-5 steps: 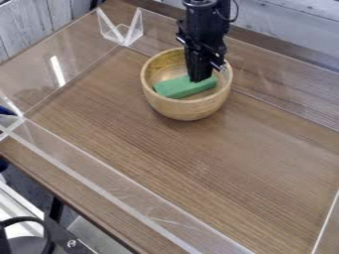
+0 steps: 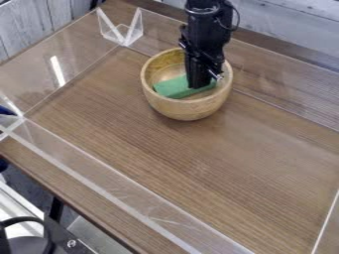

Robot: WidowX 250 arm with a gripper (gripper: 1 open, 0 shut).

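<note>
A round wooden bowl [image 2: 181, 106] sits on the table near the back, with a green block [image 2: 176, 89] inside it. The black gripper [image 2: 199, 79] hangs down from the top into the bowl, its tips at the green block's upper side. It looks shut; whether anything is between its fingers is hidden.
A small clear plastic piece [image 2: 121, 28] stands at the back left. The wooden table [image 2: 169, 179] is bare in front and to the right. A pale wall runs along the back, and black cables lie at the lower left.
The gripper has moved slightly over the green block. The bowl and the block have barely moved.
</note>
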